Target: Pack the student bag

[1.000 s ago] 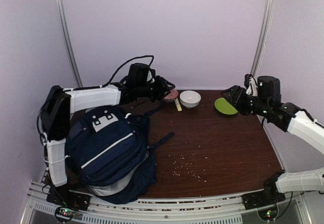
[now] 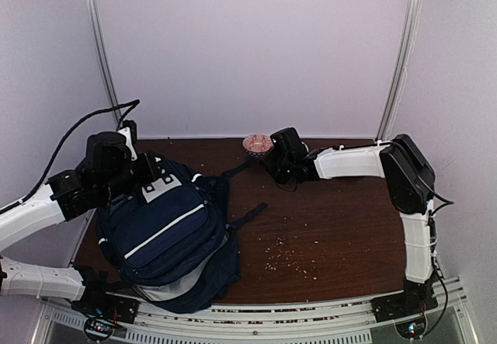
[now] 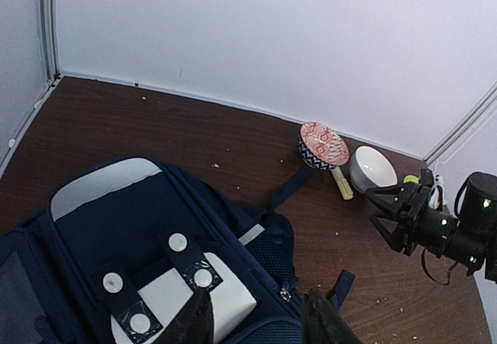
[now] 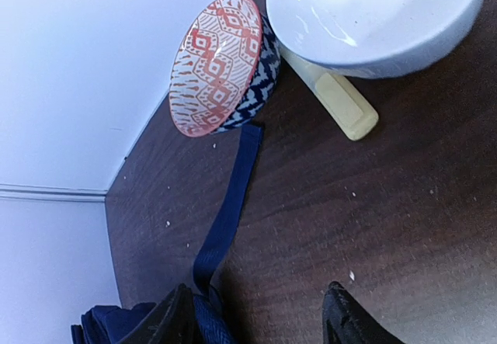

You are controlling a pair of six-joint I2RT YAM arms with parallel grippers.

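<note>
The dark blue backpack (image 2: 172, 231) lies on the left of the table, its front pocket and white buckled flap (image 3: 233, 293) facing up. Over its upper part hovers my left gripper (image 2: 158, 168), fingers (image 3: 196, 317) parted and empty. At the back of the table my right gripper (image 2: 272, 169) is just beside the patterned bowl (image 2: 257, 144), as the top view has it. Its fingers (image 4: 178, 317) are spread, with nothing between them; a dark blue strap (image 4: 229, 212) lies in view beyond them.
A white bowl (image 3: 373, 167) and a pale-handled item (image 3: 342, 182) sit beside the patterned bowl. Part of a green thing (image 3: 411, 178) shows farther right. Crumbs (image 2: 291, 258) dot the front middle; the table's right side is largely clear.
My left arm has drawn back leftward from the bowls to above the backpack. From the right, my right arm has swung left to the bowls, now covering the white bowl and green plate from above.
</note>
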